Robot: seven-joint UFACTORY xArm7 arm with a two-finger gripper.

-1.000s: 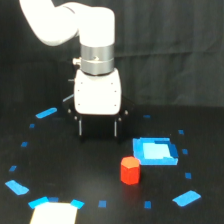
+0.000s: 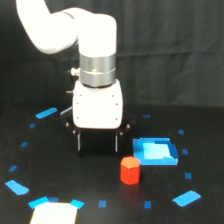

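Note:
A red block (image 2: 130, 171) stands on the dark surface, right of centre in the lower half of the camera view. My white gripper (image 2: 98, 142) hangs up and to the left of it in the picture, pointing down. Its two thin dark fingers (image 2: 79, 142) are spread wide, and only dark background shows between them. How high the fingertips are above the surface is hard to tell. Just behind the block and to its right lies a shallow blue tray (image 2: 138, 151), with something pale inside.
At the bottom left edge is a pale, cream-coloured object (image 2: 53, 213), cut off by the frame. Flat blue strips (image 2: 186, 198) and small blue squares are scattered over the surface. The left side is otherwise clear.
My gripper is lower in the picture than before, its fingers still apart. The red block and the blue tray have stayed in place.

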